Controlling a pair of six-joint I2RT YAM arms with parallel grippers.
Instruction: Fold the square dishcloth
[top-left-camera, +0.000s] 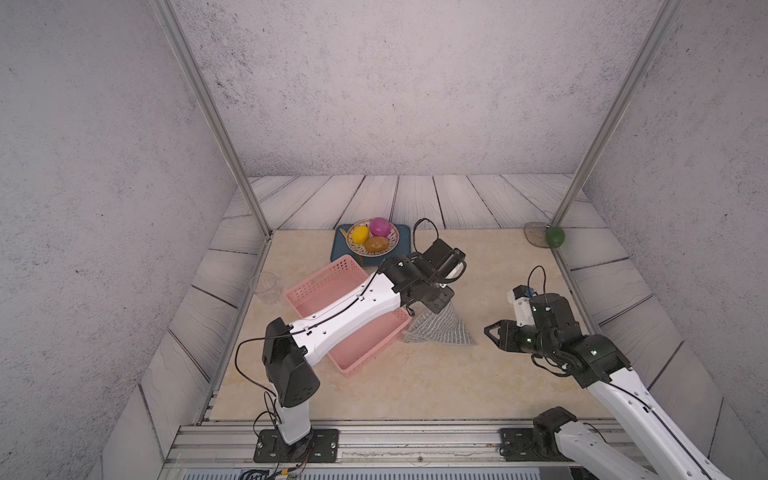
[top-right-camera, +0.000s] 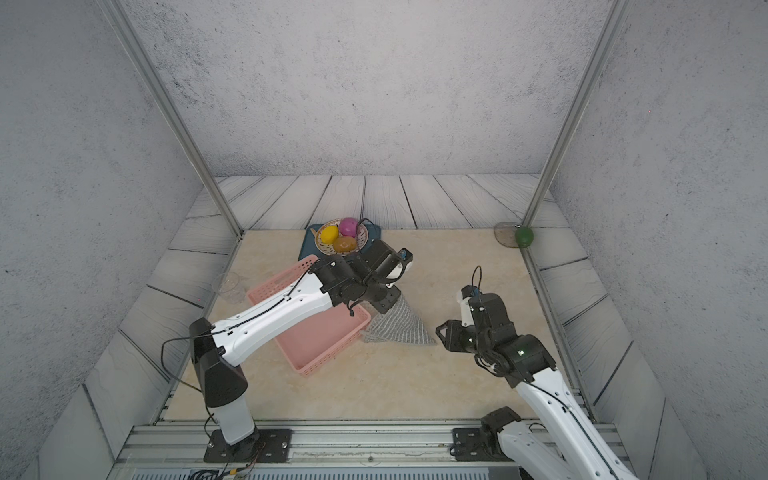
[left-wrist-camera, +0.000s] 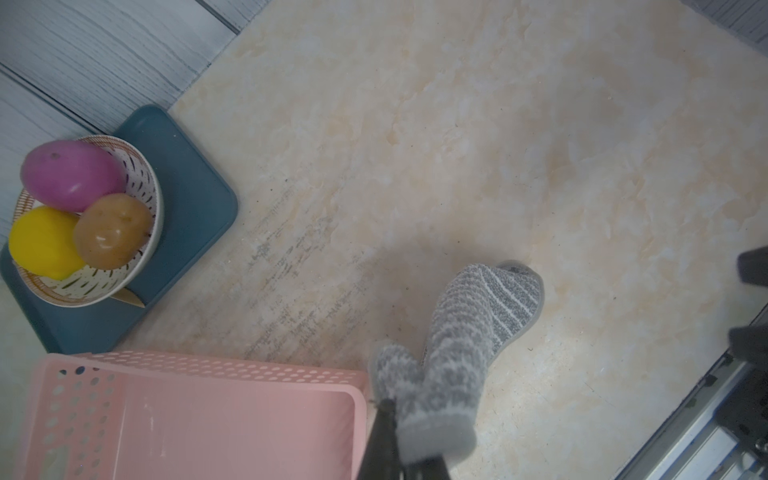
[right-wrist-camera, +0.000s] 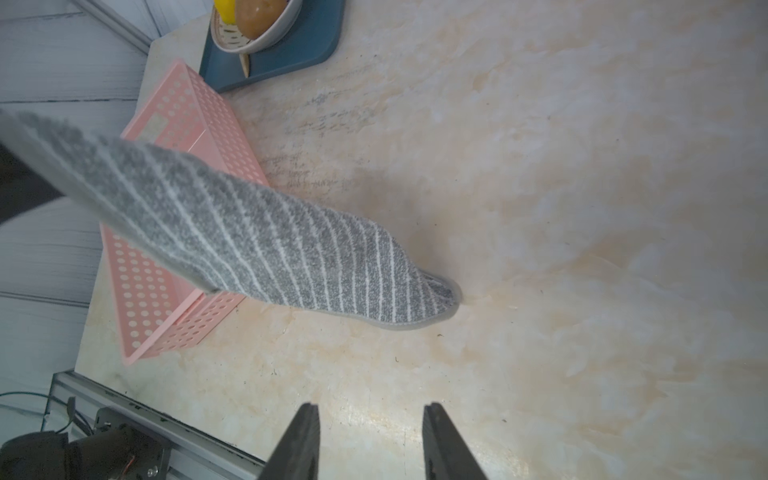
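The grey striped dishcloth (top-left-camera: 440, 328) hangs from my left gripper, which is shut on it above the right edge of the pink basket. Its lower part forms a folded, rounded end at or near the tabletop, as the right wrist view (right-wrist-camera: 312, 264) shows. My right gripper is part open with nothing between its fingers, to the right of and apart from the cloth.
A pink basket (top-left-camera: 376, 344) lies left of the cloth. Behind it, a blue tray (left-wrist-camera: 192, 216) holds a bowl (left-wrist-camera: 144, 176) of fruit. A green ball (top-left-camera: 554, 237) is at the back right. The right half of the tabletop is clear except for the green ball and a round dish at the back.
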